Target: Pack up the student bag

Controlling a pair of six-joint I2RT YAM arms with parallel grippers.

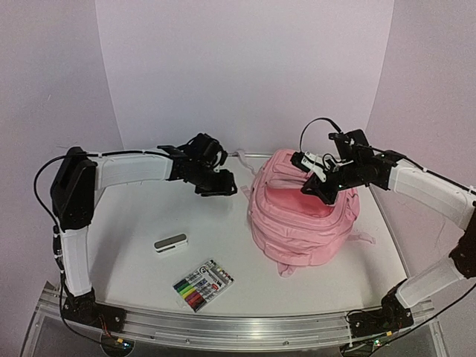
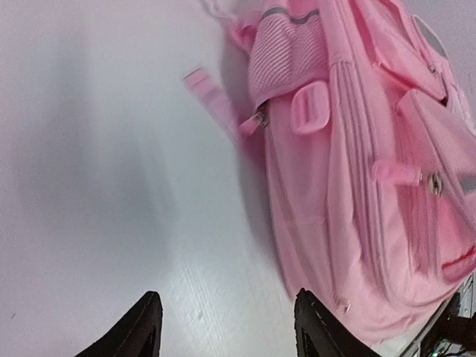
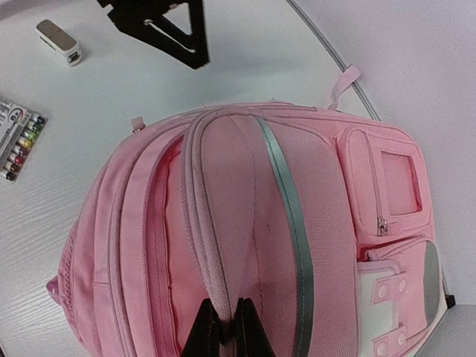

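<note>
The pink school bag sits right of centre, its main opening gaping. My right gripper is shut on the padded edge of the opening, which stays stretched up between its fingers. Left of the bag, my left gripper stands open over the table with nothing between its fingers; the bag's side, mesh pocket and straps show ahead of it. On the table lie a pack of coloured markers at front centre and a small white item with a dark grey top behind it, to the left.
White table spreads across the left half, bare except for the markers and the small white item. A pink strap trails off the bag's right side. Walls close in at the back and both sides, and a metal rail runs along the front edge.
</note>
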